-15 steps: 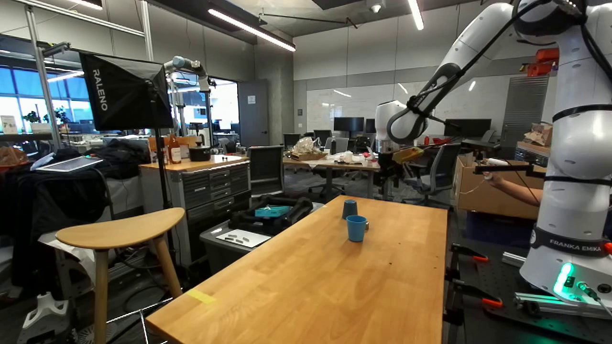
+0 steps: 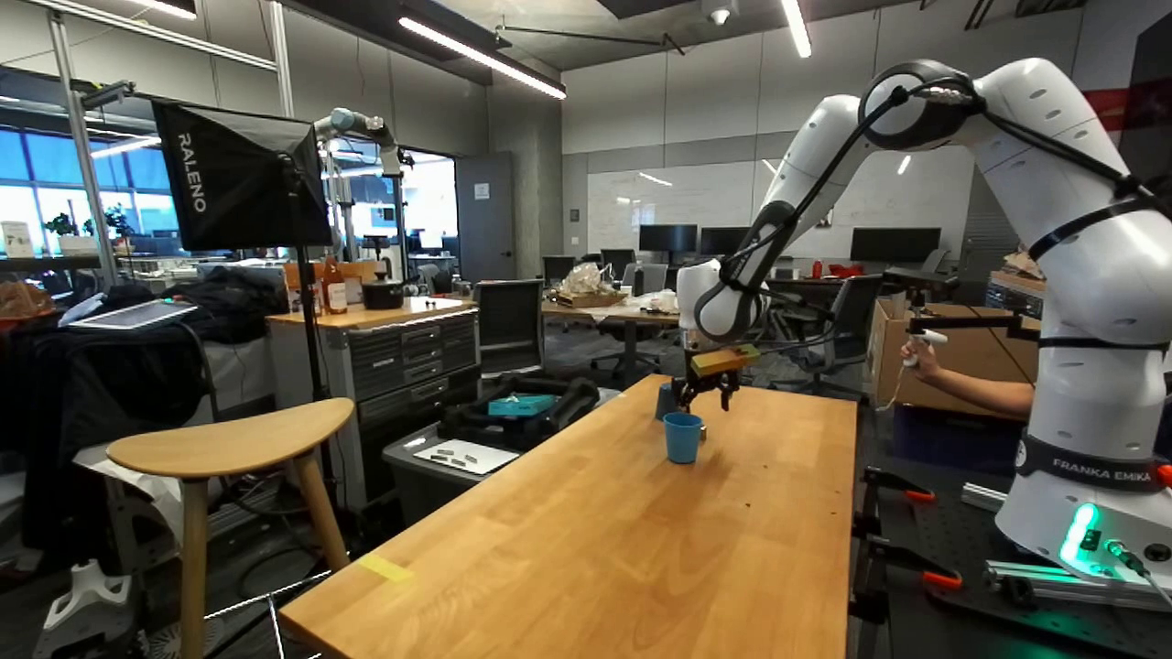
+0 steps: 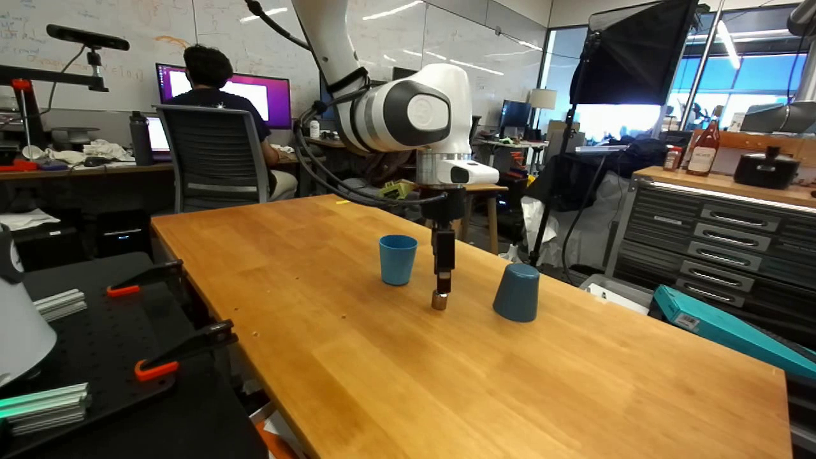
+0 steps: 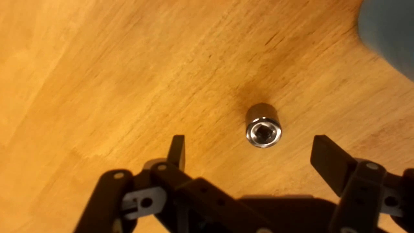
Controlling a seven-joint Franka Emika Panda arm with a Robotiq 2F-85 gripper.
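In the wrist view a small shiny metal socket (image 4: 264,126) stands upright on the wooden table, its square hole facing up. My gripper is open above it, one finger to each side and nothing held; the socket lies in the gap, nearer the right finger and a little beyond the tips. In exterior view 2 the gripper (image 3: 442,283) hangs straight down over the socket (image 3: 439,301). A blue cup (image 3: 397,261) stands upright, mouth up, on one side. On the other side sits a darker blue cup (image 3: 517,294), mouth down.
The wooden table (image 2: 615,549) is bare across its near part. Clamps (image 2: 912,566) with orange tips line its edge beside the robot base. A wooden stool (image 2: 231,439) and a grey bin with a teal box (image 2: 522,405) stand beyond the other edge.
The arm has come down and to the left in exterior view 1, from above the table's far side to low over the socket. Both cups and the socket have stayed put.
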